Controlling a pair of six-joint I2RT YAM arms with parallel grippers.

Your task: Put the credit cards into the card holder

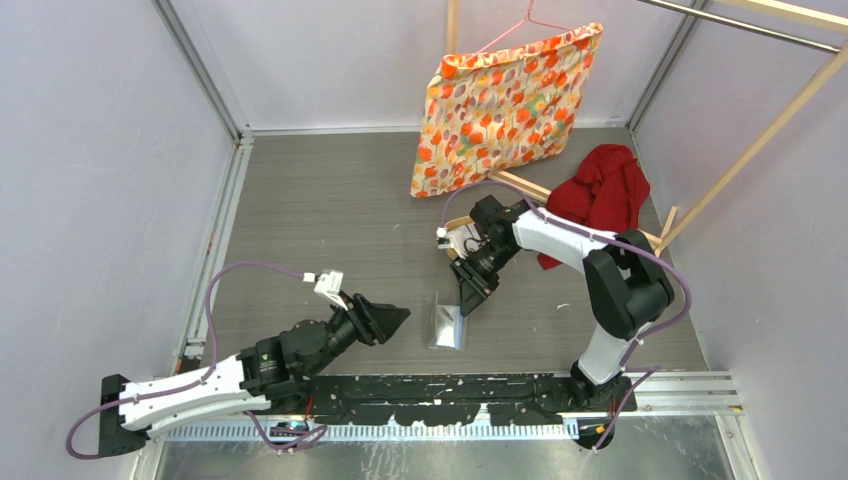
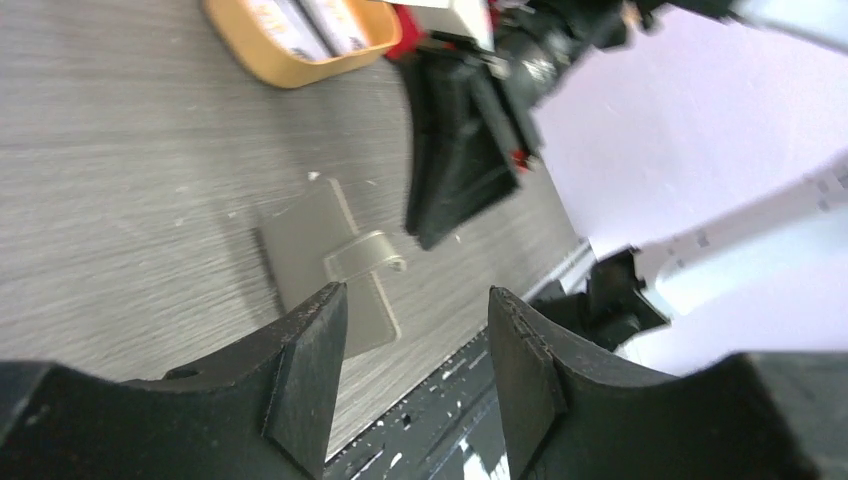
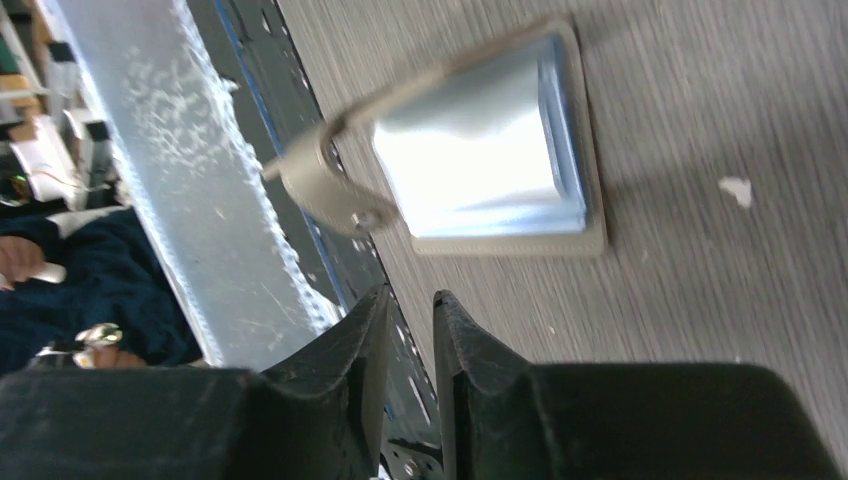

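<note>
The card holder (image 1: 447, 328) lies part-opened near the table's front edge, one cover standing up and curled. Inside it, pale white and bluish sheets (image 3: 480, 140) show in the right wrist view; whether these are cards or sleeves I cannot tell. My left gripper is open and empty, to the left of the holder and apart from it. At the holder's far right corner in the top view is my right gripper (image 1: 466, 308). Its fingertips in the right wrist view stand slightly apart, nothing visible between them.
An orange-tan basket (image 2: 285, 72) with white items inside stands behind my right gripper. A red cloth (image 1: 608, 190) lies at the back right, and a patterned cloth (image 1: 505, 115) hangs on a hanger. The table's left and back left are clear.
</note>
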